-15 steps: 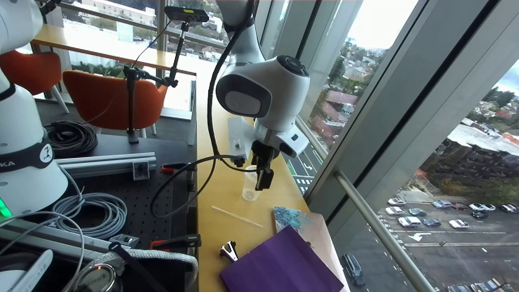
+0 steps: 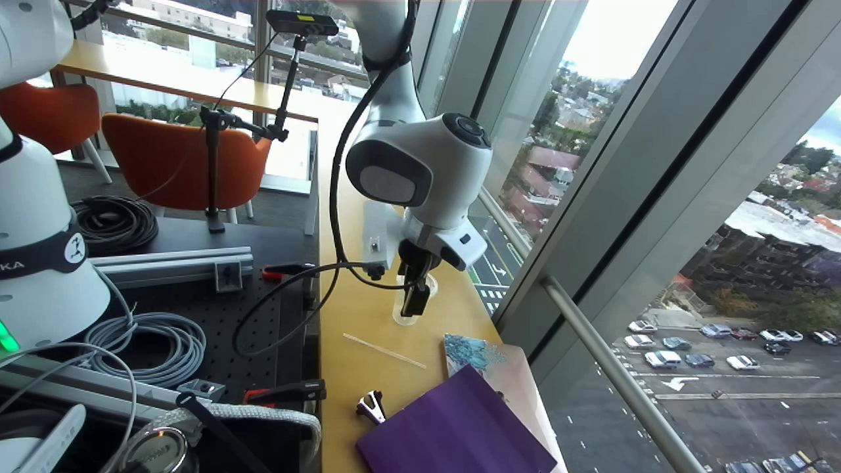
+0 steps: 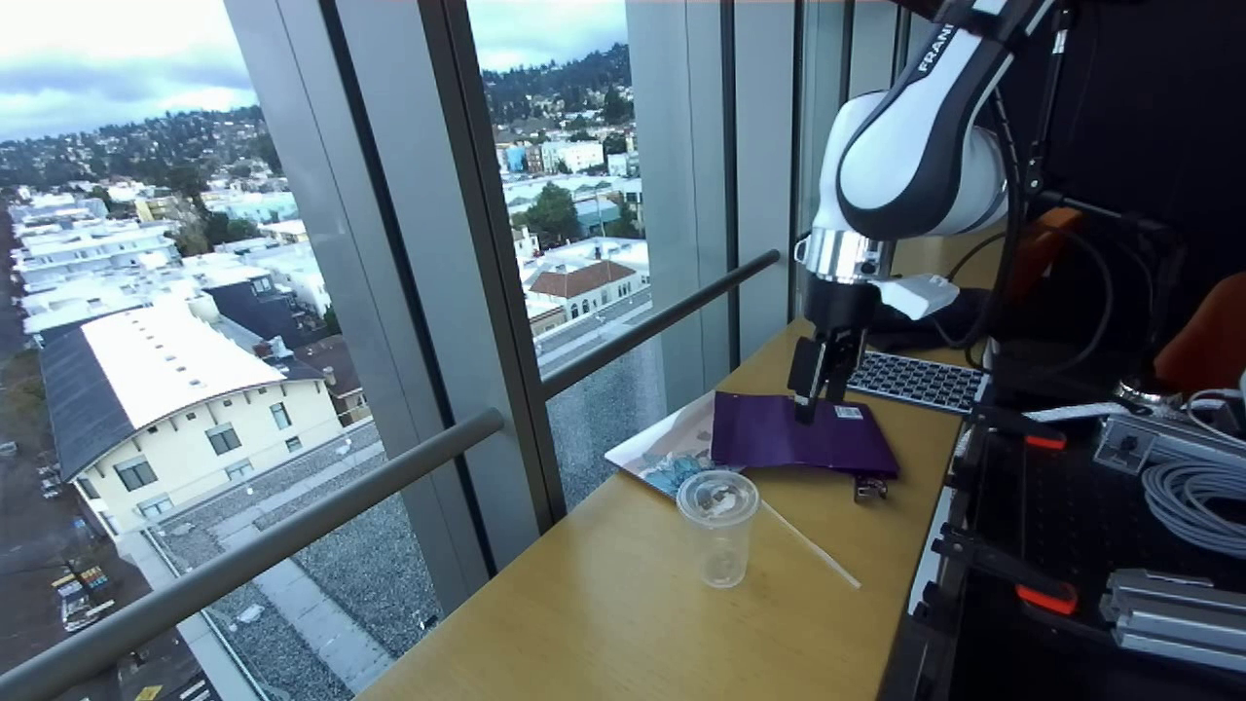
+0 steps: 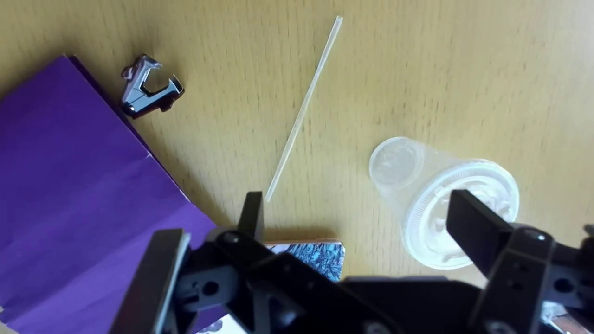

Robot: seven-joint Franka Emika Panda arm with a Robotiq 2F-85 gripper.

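Observation:
In the wrist view, a clear plastic cup (image 4: 394, 161) with a clear lid stands upright at the right. To its left, a thin pale straw (image 4: 300, 117) lies flat on the table. My gripper is open above the tabletop, with nothing held between its fingers; the right finger (image 4: 473, 228) overlaps the lid in this view. The cup (image 3: 721, 549) and the straw (image 3: 809, 543) are both plain in exterior view 2, where my gripper (image 3: 821, 403) shows in front of the purple folder. From exterior view 1, my gripper (image 2: 416, 298) partly covers the cup.
A purple folder (image 4: 83, 183) lies over a blue-patterned booklet (image 3: 675, 469). Beside the folder sits a staple remover (image 4: 145, 89). Past it are a keyboard (image 3: 917, 380) and a red-black clamp (image 3: 1010, 567) at the table edge. Bare wood surrounds the straw.
In exterior view 1, my arm and gripper have shifted a little left, away from the windows, and the fingers appear slightly lower. Cup, straw and folder look unmoved.

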